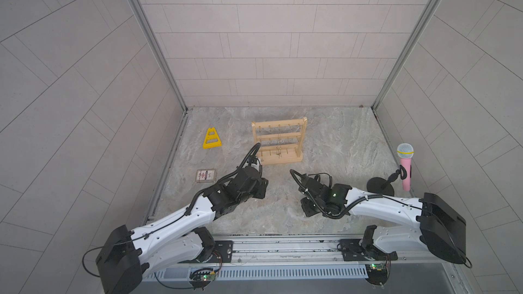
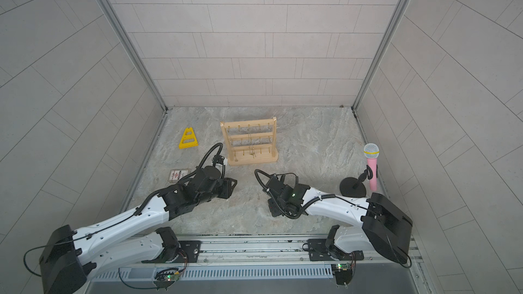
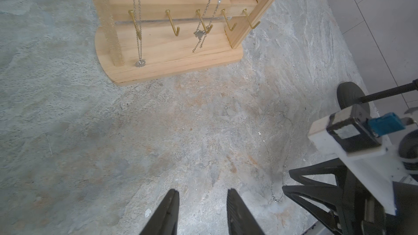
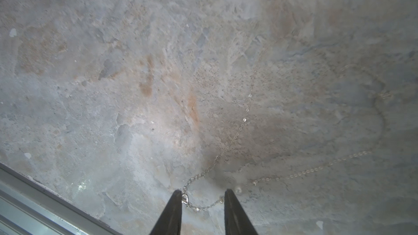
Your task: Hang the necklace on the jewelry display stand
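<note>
A thin silver necklace (image 4: 235, 137) lies in a loose loop on the marble surface. My right gripper is open just over its clasp end, nothing held. In the left wrist view the chain (image 3: 274, 191) lies beside the right gripper. My left gripper stands open above bare surface, in front of the wooden display stand (image 3: 169, 67). The stand has brass hooks along a bar, and necklaces with pendants hang on some of them.
A yellow triangular object (image 1: 211, 140) and a small flat card box (image 1: 206, 175) lie at the left. A black round base (image 1: 380, 186) and pink microphone (image 1: 406, 177) stand at the right. The middle front is clear except for the necklace.
</note>
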